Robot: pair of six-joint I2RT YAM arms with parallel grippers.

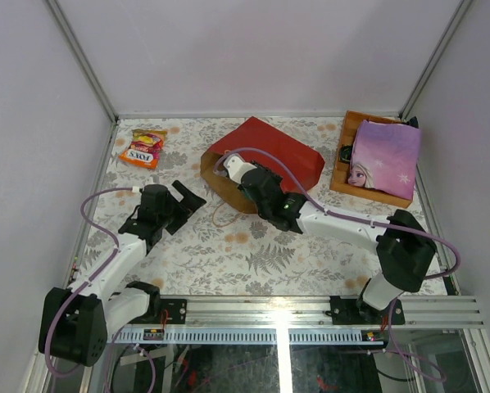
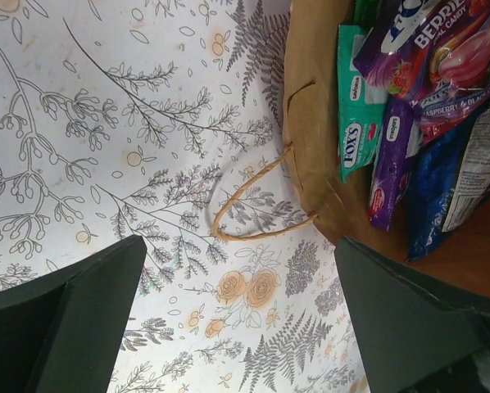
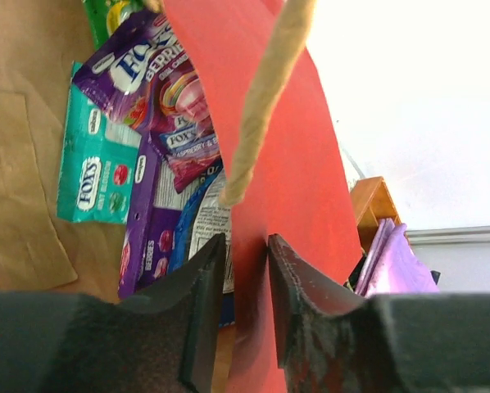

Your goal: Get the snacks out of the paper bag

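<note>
The paper bag (image 1: 288, 147), red on one side and brown inside, lies on its side mid-table, its mouth facing left. Inside it are a purple Fox's berries pack (image 3: 173, 88), a teal Fox's mint pack (image 3: 89, 172), a narrow purple pack (image 3: 147, 221) and a blue pack (image 2: 454, 184). At the mouth, my right gripper has the bag's red edge between its closely spaced fingers; whether they grip it is unclear. My left gripper stands open and empty left of the bag, near a loose handle (image 2: 253, 236).
An orange and red snack pack (image 1: 144, 148) lies at the back left. A wooden tray (image 1: 343, 164) with a purple pouch (image 1: 386, 157) stands at the back right. The front of the table is clear.
</note>
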